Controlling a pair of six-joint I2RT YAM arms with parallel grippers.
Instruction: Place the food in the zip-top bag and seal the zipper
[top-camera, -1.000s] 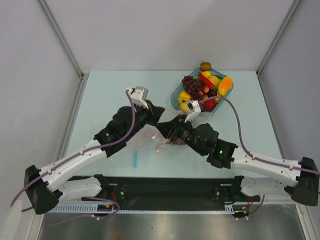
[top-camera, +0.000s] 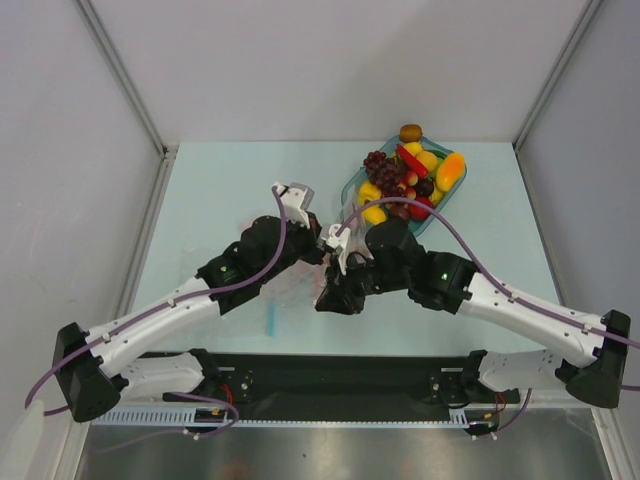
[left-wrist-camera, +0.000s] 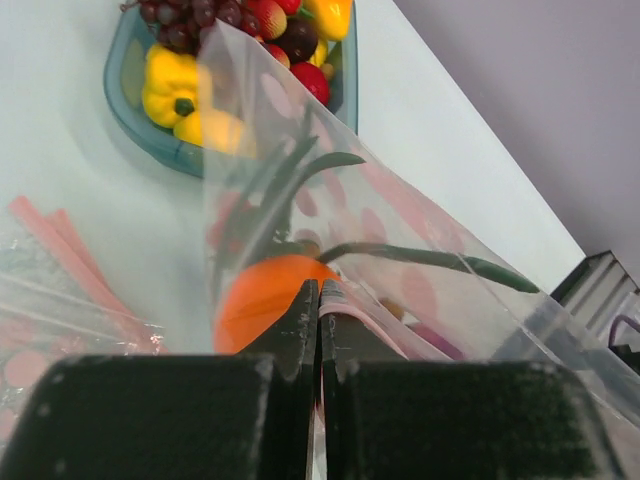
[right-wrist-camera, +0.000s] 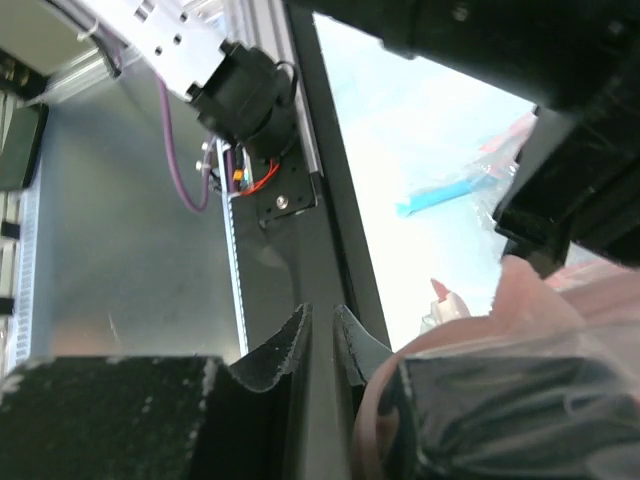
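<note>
In the left wrist view, a clear bag (left-wrist-camera: 420, 215) with pink rims and printed dots hangs half open, with an orange round item (left-wrist-camera: 268, 300) and green stems (left-wrist-camera: 470, 262) showing inside or through it. My left gripper is shut with the bag's pink edge pinched at its tips. The right gripper shows a narrow gap at its tips with only background in it. A pink bag rim (right-wrist-camera: 525, 270) runs down along its right finger; whether plastic sits deeper between the fingers is hidden. From above, both arms cover most of the bag.
A blue basket (left-wrist-camera: 118, 95) of fruit and vegetables stands at the back right, with yellow peppers (left-wrist-camera: 170, 85) and grapes (top-camera: 386, 172). Another clear, pink-edged sheet of plastic (left-wrist-camera: 60, 255) lies flat on the table. A blue strip (top-camera: 270, 318) lies near the front edge.
My right gripper has swung toward the table's front edge and turned downward. The left gripper has shifted slightly to the right. The basket has not moved.
</note>
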